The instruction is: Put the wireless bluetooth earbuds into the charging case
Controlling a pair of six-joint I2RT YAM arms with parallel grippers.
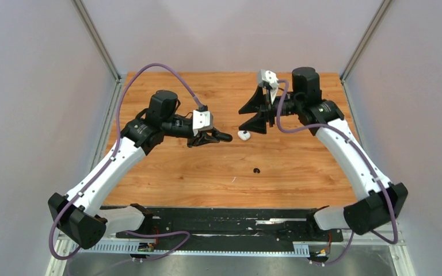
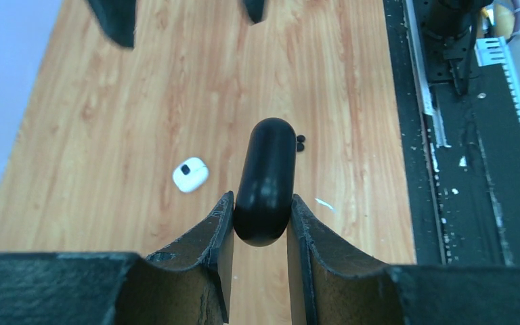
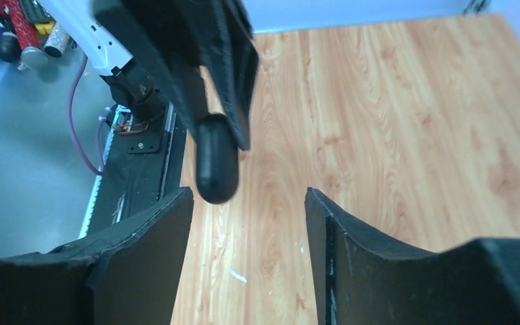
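Observation:
The black charging case (image 1: 223,137), a glossy capsule in the left wrist view (image 2: 265,176), is clamped in my left gripper (image 1: 210,137), held out toward the middle above the table. My right gripper (image 1: 252,115) hangs to its upper right, apart from the case, its fingers spread with nothing between them; in the right wrist view the case (image 3: 217,162) is ahead of those fingers. A small white object with a dark spot (image 2: 191,175) lies on the table, and two small black pieces (image 1: 256,170) lie nearer the front.
The wooden table (image 1: 178,178) is mostly bare, with a thin white scrap (image 1: 233,179) near the front. A black rail strip (image 1: 236,224) runs along its front edge, and walls enclose the sides and back.

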